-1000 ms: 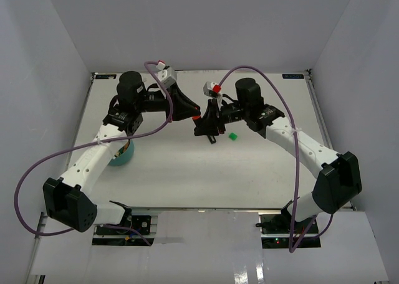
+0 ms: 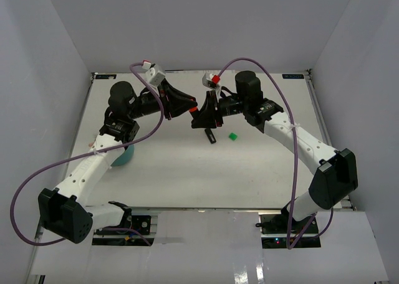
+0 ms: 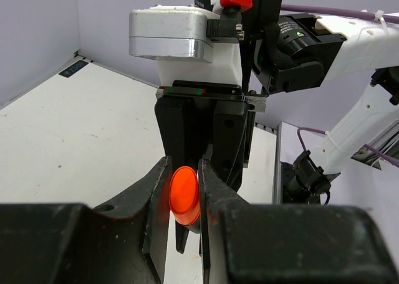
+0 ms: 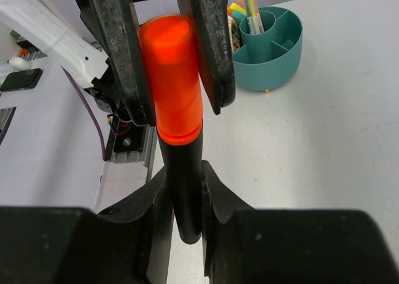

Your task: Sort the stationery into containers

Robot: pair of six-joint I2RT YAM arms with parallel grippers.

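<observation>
A marker with an orange barrel [image 4: 174, 78] and a black end [image 4: 184, 184] hangs above the table between both hands. My left gripper [image 2: 192, 103] is shut on its orange part, whose round orange end [image 3: 183, 190] shows between the fingers in the left wrist view. Around the black end, my right gripper stands slightly open, with a little white table visible beside the marker. A teal divided container [image 4: 265, 75] holding pens sits on the left of the table. On the bare table lie a black item [image 2: 211, 136] and a small green block [image 2: 233, 136].
The purple cables [image 2: 93, 152] of both arms loop over the work area. Front and right parts of the white table [image 2: 187, 178] are clear. Grey walls [image 2: 37, 66] close in the sides.
The left arm has shifted slightly left and the marker has come a little left with it. My right gripper has moved slightly up and left over the last second.
</observation>
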